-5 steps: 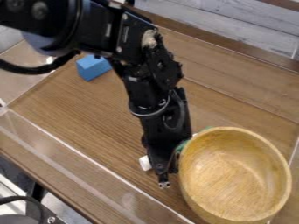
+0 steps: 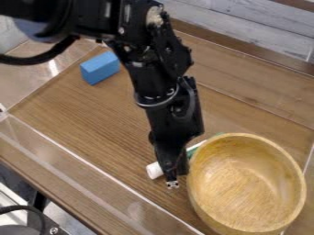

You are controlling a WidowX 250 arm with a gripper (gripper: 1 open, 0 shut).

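Observation:
The black robot arm reaches down from the top of the camera view to its gripper (image 2: pixel 173 173), low over the table just left of a large wooden bowl (image 2: pixel 245 188). A white and green object (image 2: pixel 156 170) lies on the table at the gripper, partly hidden behind it and the bowl. Whether the fingers are open or shut is hard to make out.
A blue block (image 2: pixel 101 68) lies at the back left. The wooden table (image 2: pixel 86 128) is otherwise clear to the left and behind the bowl, and a pale wall runs along the back right.
The arm and gripper have risen a little and shifted slightly, uncovering more of the white and green object. The bowl and blue block have not moved.

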